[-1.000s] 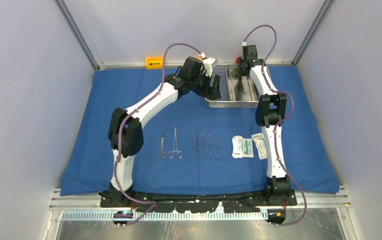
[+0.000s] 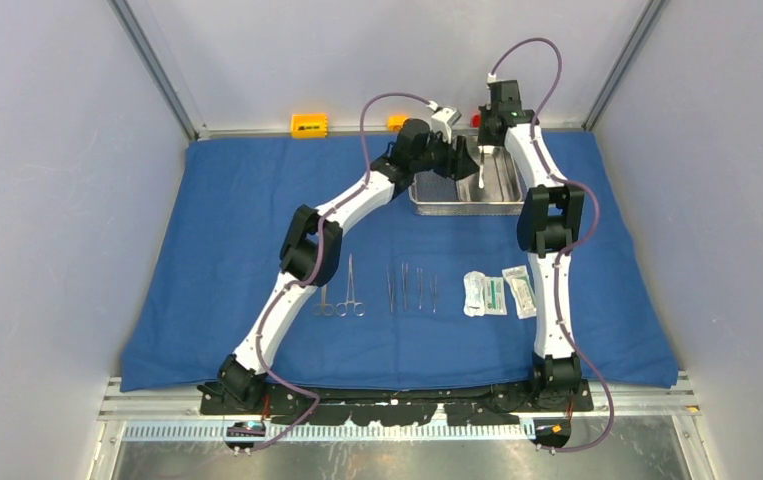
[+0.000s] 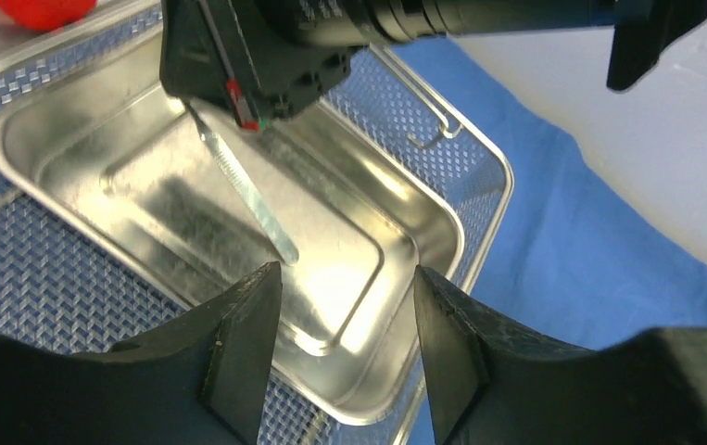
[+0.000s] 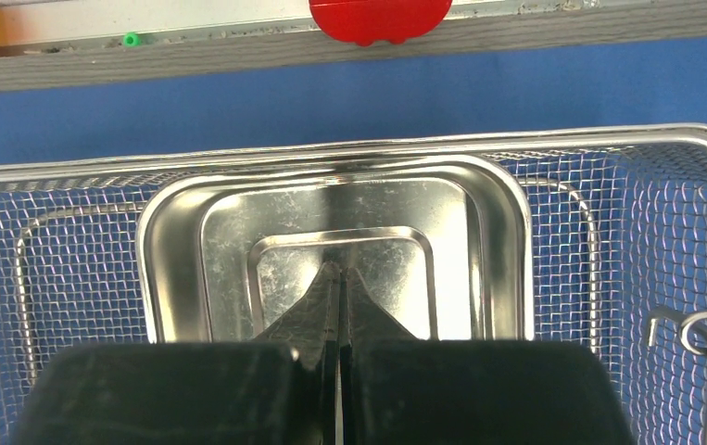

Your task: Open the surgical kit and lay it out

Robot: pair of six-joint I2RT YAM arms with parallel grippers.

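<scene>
At the back stands the wire-mesh basket [image 2: 427, 209] with a metal tray [image 4: 175, 269] inside. My left gripper is over the tray, its fingers [image 3: 247, 324] well apart with nothing between them. Further back, my right gripper points down into the tray, fingers pressed together. A slender flat metal instrument [image 3: 247, 197] reaches from just under the right gripper's tip toward the left one. Whether the right fingers pinch its end or it only lies beneath them, I cannot tell. Two scissor-like instruments [image 2: 350, 290] and several thin tweezer-like ones [image 2: 405, 285] lie in a row on the blue cloth.
White packets [image 2: 494, 296] and a slanted packet [image 2: 520, 290] lie near the right arm on the blue cloth [image 2: 227, 220]. A yellow bin [image 2: 309, 126] sits at the back edge, and a red piece [image 4: 380, 17] behind the basket. The cloth's left side is clear.
My left gripper has moved right, from the basket's left part to over the tray, close to the right gripper. The right arm has shifted slightly backward. The laid-out items have stayed put.
</scene>
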